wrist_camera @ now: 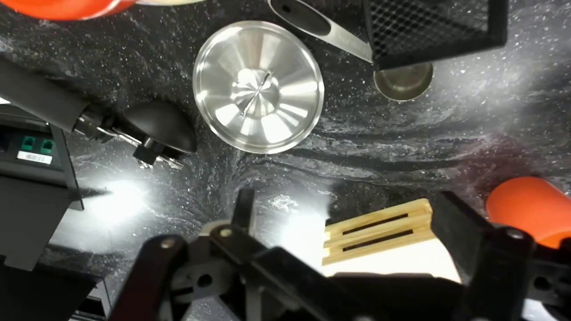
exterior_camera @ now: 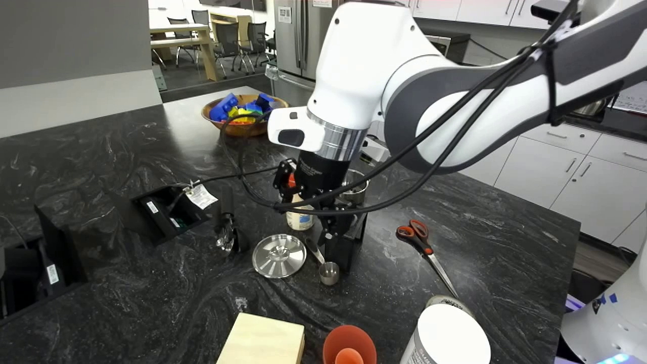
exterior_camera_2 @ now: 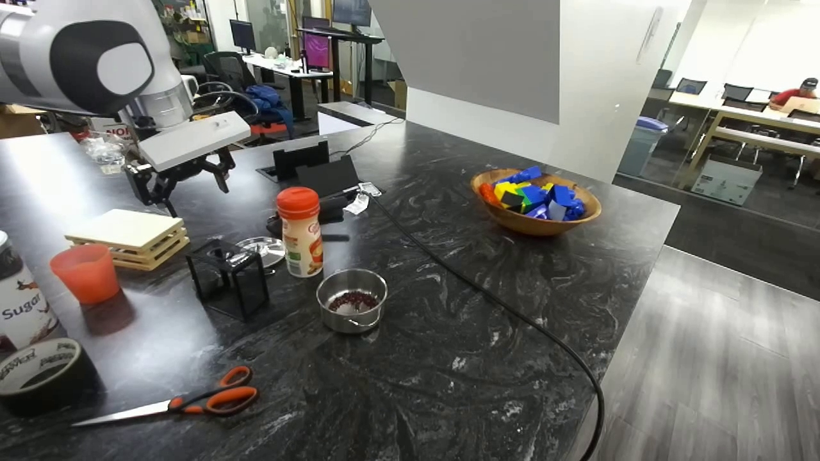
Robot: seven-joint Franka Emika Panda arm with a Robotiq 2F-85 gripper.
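Note:
My gripper stands open above the table, its fingers wide apart with nothing held between them. In exterior view 2 the gripper [exterior_camera_2: 196,196] hangs in the air past the wooden slatted box [exterior_camera_2: 127,237]. Beyond the fingers, the wrist view shows that box [wrist_camera: 377,230] below. A round steel lid [wrist_camera: 258,87] lies flat on the dark table. Beside it, a measuring scoop [wrist_camera: 403,82] is partly covered by the black lantern [wrist_camera: 436,32]. The red-capped creamer bottle [exterior_camera_2: 300,234] stands upright near a steel pot [exterior_camera_2: 352,301] with dark red bits inside.
A black-handled scoop [wrist_camera: 155,128] lies left of the lid, near black open boxes [exterior_camera: 173,212]. Orange cup [exterior_camera_2: 86,273], sugar container [exterior_camera_2: 23,296], tape roll [exterior_camera_2: 46,376] and scissors [exterior_camera_2: 196,401] occupy the near side. A wooden bowl [exterior_camera_2: 538,225] of coloured blocks sits far off.

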